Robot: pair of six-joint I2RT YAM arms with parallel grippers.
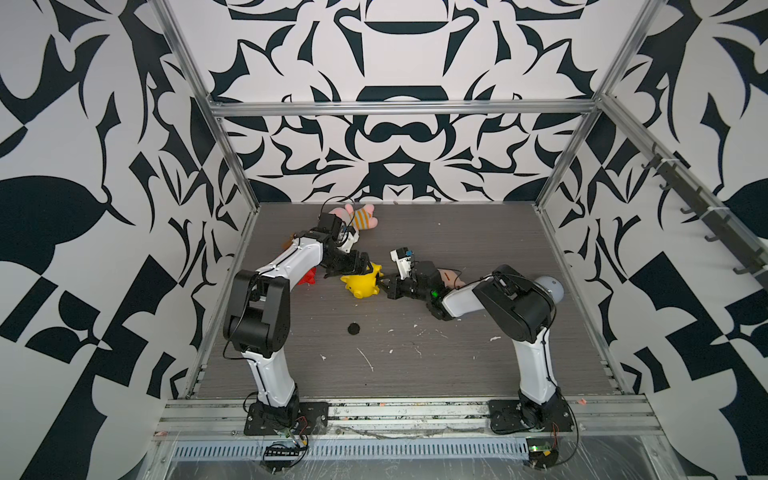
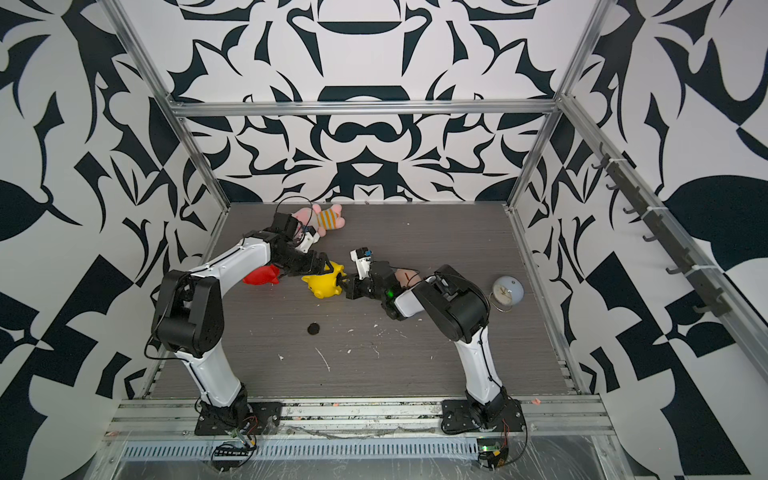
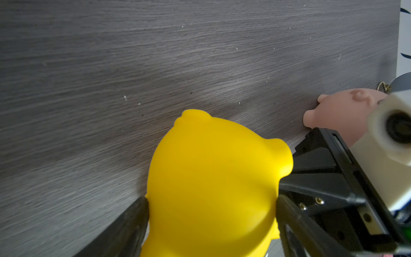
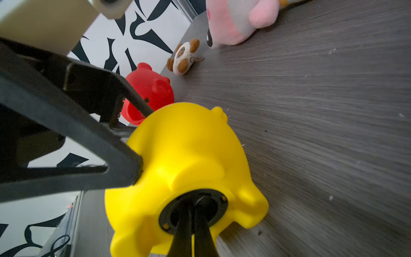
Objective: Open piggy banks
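Note:
The yellow piggy bank [image 1: 360, 285] is at the middle of the table, its round black-rimmed hole [image 4: 169, 220] toward my right gripper, whose shut fingertips reach into that hole. My left gripper is open over the yellow bank, its fingers on either side of the body. A black disc [image 2: 313, 329] lies on the table in front of the bank. A red piggy bank [image 4: 147, 85] lies to the left, partly hidden by the left arm, and a pink piggy bank [image 3: 338, 113] sits behind my right gripper.
A pink striped plush [image 2: 329, 219] lies at the back left, with a small brown-and-white plush [image 4: 184, 57] near it. A silver ball [image 2: 507, 290] is at the right. The back-right and front areas of the table are largely clear.

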